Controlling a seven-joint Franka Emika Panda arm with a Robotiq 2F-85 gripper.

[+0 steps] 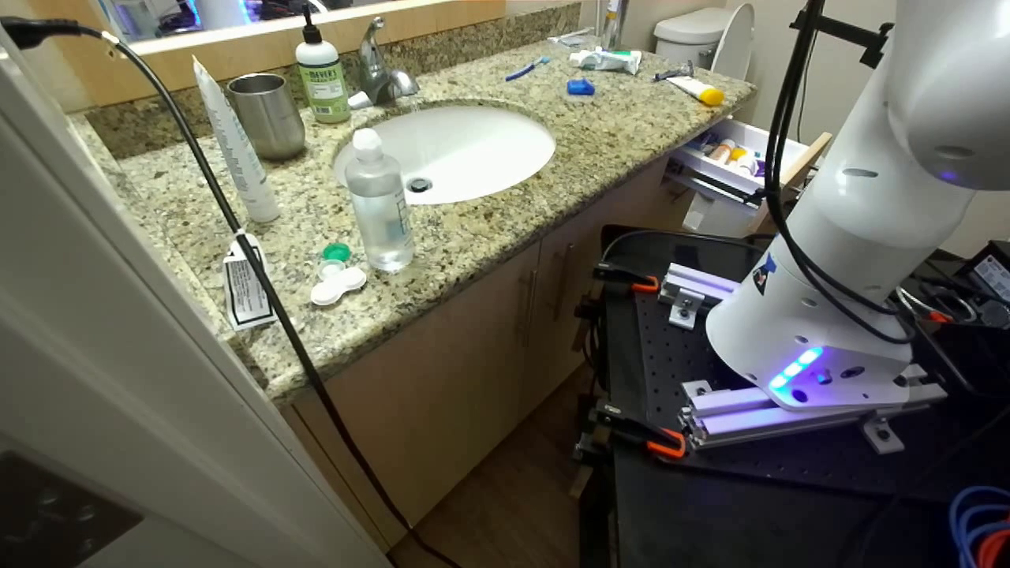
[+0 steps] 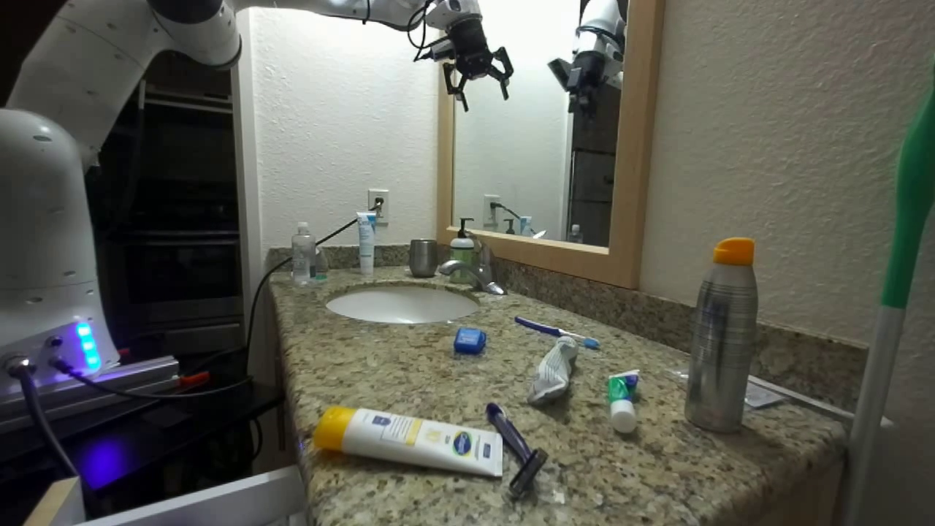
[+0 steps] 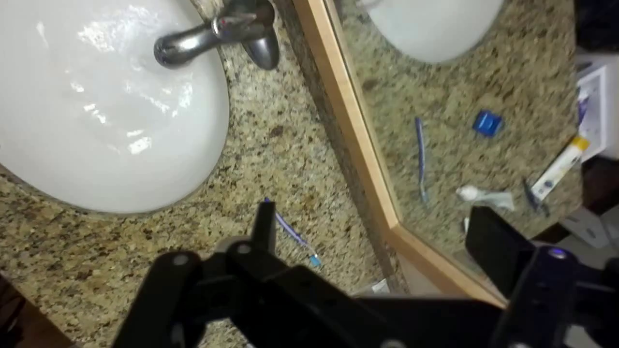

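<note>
High above the counter, in front of the mirror, my gripper is open and points down with nothing between its fingers. In the wrist view the open gripper is far above the counter, its two black fingers wide apart. A blue toothbrush lies beside the left finger in that view, well below it. On the counter are a blue floss box, a white tube with a yellow cap, a razor, a crumpled tube and a small green-and-white tube.
The sink has a faucet behind it. A clear bottle, a steel cup and a soap pump stand around it. A silver bottle stands at the near right. An open drawer juts out. The mirror frame is close.
</note>
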